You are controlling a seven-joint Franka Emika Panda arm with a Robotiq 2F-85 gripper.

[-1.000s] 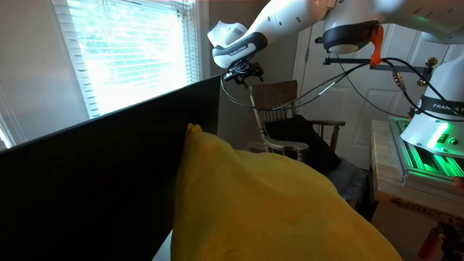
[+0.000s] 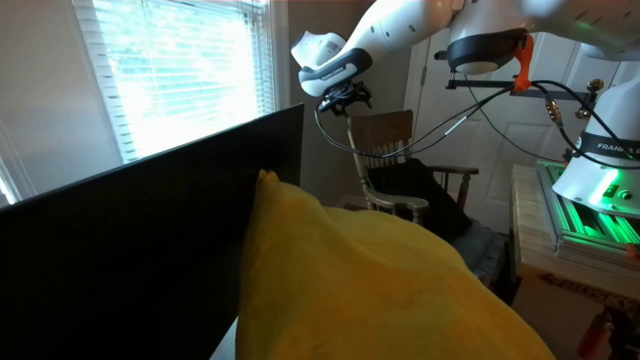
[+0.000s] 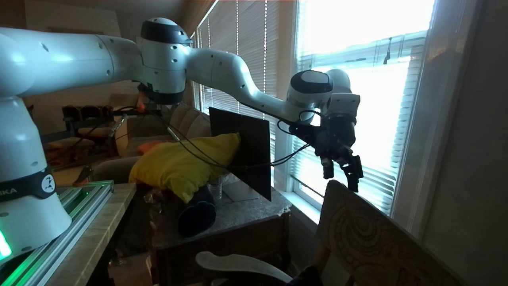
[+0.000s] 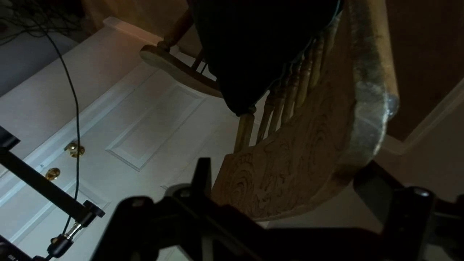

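Note:
My gripper is open, its two dark fingers (image 4: 202, 172) wide apart. Between them in the wrist view appears the carved top rail of a wooden chair (image 4: 282, 178), with the right finger close by the rail's edge. From exterior view 2, the gripper (image 3: 341, 178) points down at the top of the chair back (image 3: 362, 219); whether they touch I cannot tell. Exterior view 1 has the gripper (image 2: 354, 107) just above and left of the chair back (image 2: 384, 129). A black cushion (image 2: 414, 192) leans in the chair.
A yellow pillow (image 2: 360, 282) lies by a black monitor (image 2: 132, 240), blocking much of exterior view 1. The window (image 3: 362, 119) is close behind the gripper. Cables (image 2: 420, 144) droop along the arm. A white door (image 4: 143, 130) stands beyond the chair.
The gripper and forearm have moved slightly right and down in exterior view 1, and the cables with them. The chair and its cushion have shifted a little to the right.

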